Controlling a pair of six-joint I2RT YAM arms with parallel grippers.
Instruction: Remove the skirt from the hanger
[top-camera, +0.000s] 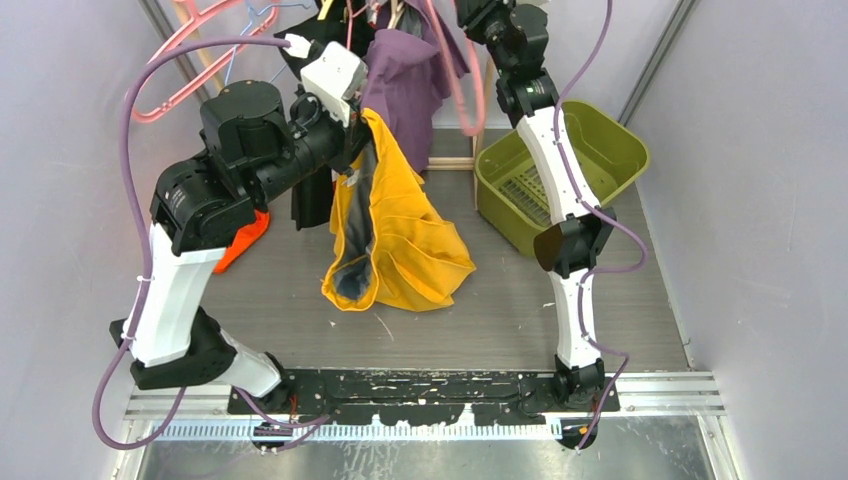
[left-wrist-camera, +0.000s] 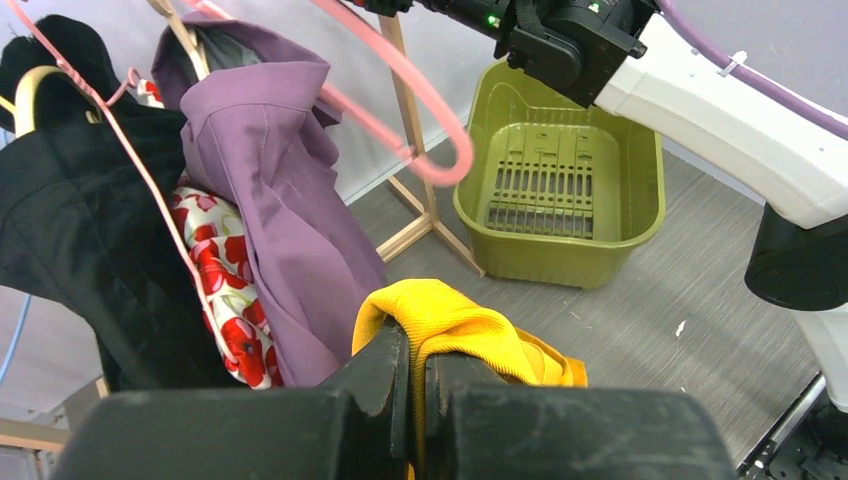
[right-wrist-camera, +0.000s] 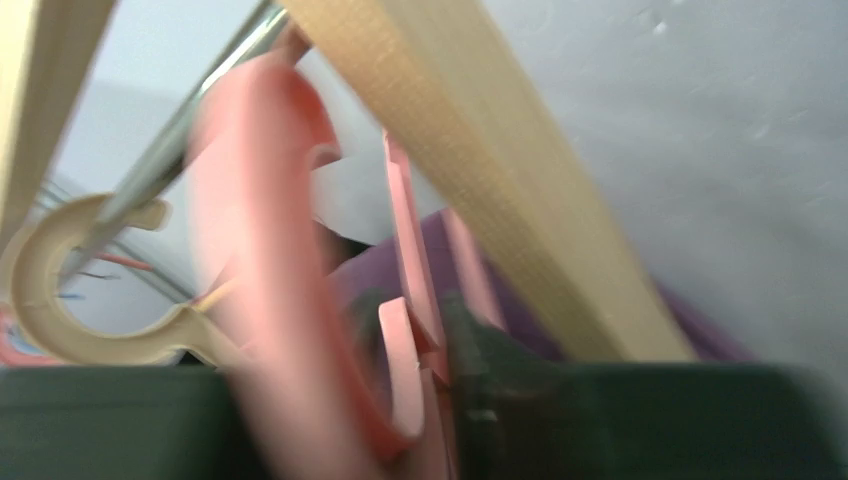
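Note:
The yellow skirt (top-camera: 415, 255) hangs from my left gripper (top-camera: 356, 140), its grey lining showing. In the left wrist view, yellow cloth is pinched between the shut fingers of my left gripper. No hanger shows inside the skirt. A bare pink hanger (top-camera: 470, 110) dangles below my right gripper (top-camera: 472, 12) at the top edge of the top view. In the right wrist view, a blurred pink hanger hook (right-wrist-camera: 275, 260) crosses the gap of my right gripper. Its fingers stand apart there; whether they touch the hook cannot be told.
Other clothes hang close by: a purple garment (left-wrist-camera: 270, 190), a black one (left-wrist-camera: 100, 240) and a red-patterned one (left-wrist-camera: 225, 280). The wooden rack post (right-wrist-camera: 480, 170) is near my right gripper. The green basket (top-camera: 560, 235) stands empty on the right.

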